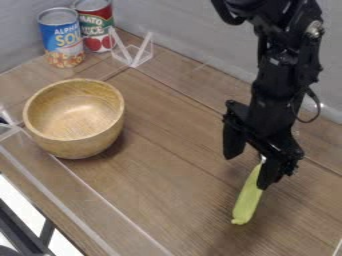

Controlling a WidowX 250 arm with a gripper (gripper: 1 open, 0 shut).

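Observation:
My black gripper (pixel 249 158) is open, lowered just above the yellow-green elongated object (pixel 245 204) lying on the wooden table at the right front. Its fingers are spread, one hanging over the upper end of that object and partly hiding it. Whether they touch it, I cannot tell.
A wooden bowl (pixel 74 137) sits at the left. Two cans, an alphabet soup one (pixel 64 42) and a red one (pixel 99 28), stand at the back left corner by the wall. The middle of the table (pixel 160 190) is bare.

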